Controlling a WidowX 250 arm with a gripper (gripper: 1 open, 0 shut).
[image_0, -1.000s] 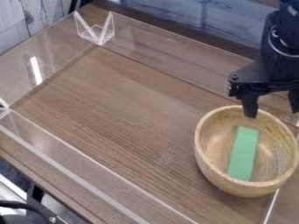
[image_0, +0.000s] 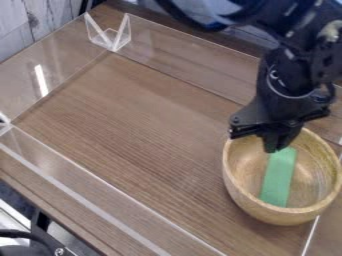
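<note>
A tan bowl (image_0: 245, 185) sits at the lower right of the table, with a green bar-shaped object (image_0: 277, 188) lying inside it. The black gripper (image_0: 274, 133) is at the bowl's back rim, its lower end reaching down over the top of the green object. Whether its fingers hold anything is hidden by the gripper body and too dark to tell.
A clear wire-like holder (image_0: 110, 30) stands at the back left of the wooden table (image_0: 127, 120). The middle and left of the table are otherwise free. Dark cables or parts lie at the lower left edge.
The gripper has come down and toward the left from above the bowl's back right, its tip now lower over the green object. The bowl appears in the same place.
</note>
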